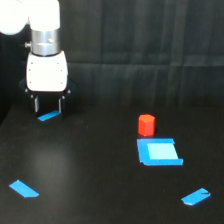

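Observation:
At the upper left of the camera view my gripper (48, 104) hangs pointing down with its two fingers spread apart. Nothing shows between them. A small red block (147, 125) stands on the dark table (90, 155), well to the right of the gripper. Just in front of the block lies a pale square bordered by blue tape (146, 159). The block appears to be behind this square, outside its border.
Blue tape strips lie on the table: one below the gripper (49, 115), one at front left (24, 188) and one at front right (196, 197). A black curtain (150, 60) hangs behind. The middle of the table is clear.

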